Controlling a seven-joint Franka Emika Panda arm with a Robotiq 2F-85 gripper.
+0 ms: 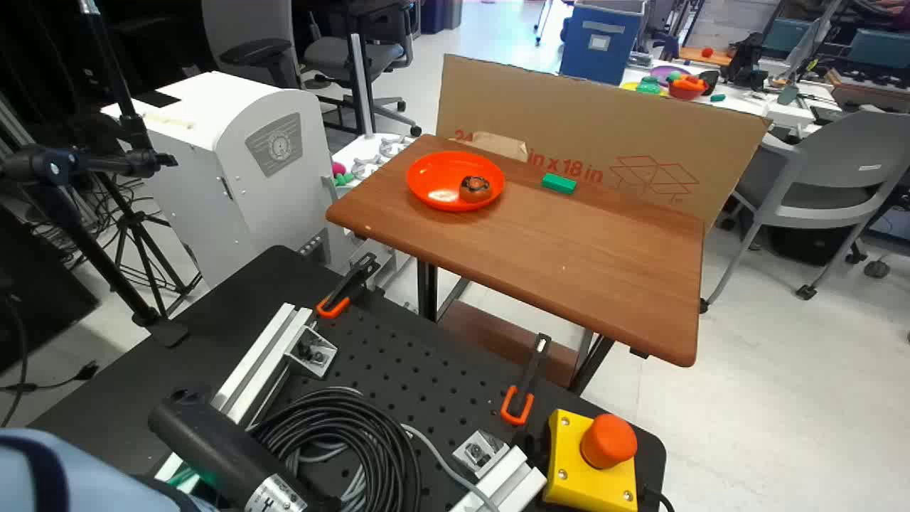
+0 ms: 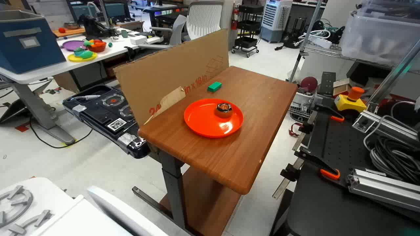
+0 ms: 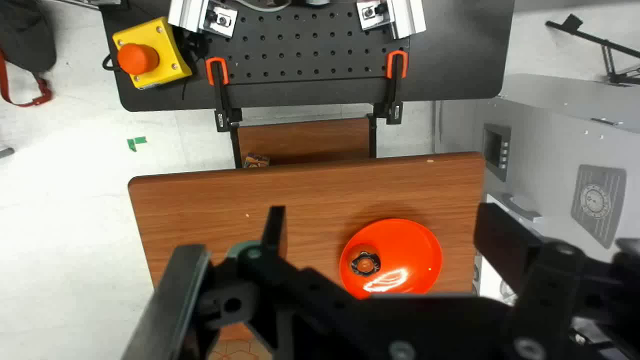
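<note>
An orange plate (image 1: 431, 176) lies on the brown table (image 1: 546, 247). On the plate sits a small round orange-brown object (image 1: 475, 195) with a dark, star-like top, also visible in the wrist view (image 3: 364, 262). A green block (image 1: 559, 183) rests on the table near the cardboard, apart from the plate; exterior view 2 shows the same block (image 2: 214, 86). In the wrist view my gripper is open, its fingers (image 3: 274, 231) spread wide above the table with nothing held. The plate appears below the gap. Neither exterior view shows the gripper.
An upright cardboard sheet (image 1: 589, 141) borders the table's far side. A black perforated bench (image 1: 409, 341) carries clamps, coiled cable (image 1: 341, 444) and a yellow box with an orange button (image 1: 593, 461). Much of the tabletop away from the plate is clear.
</note>
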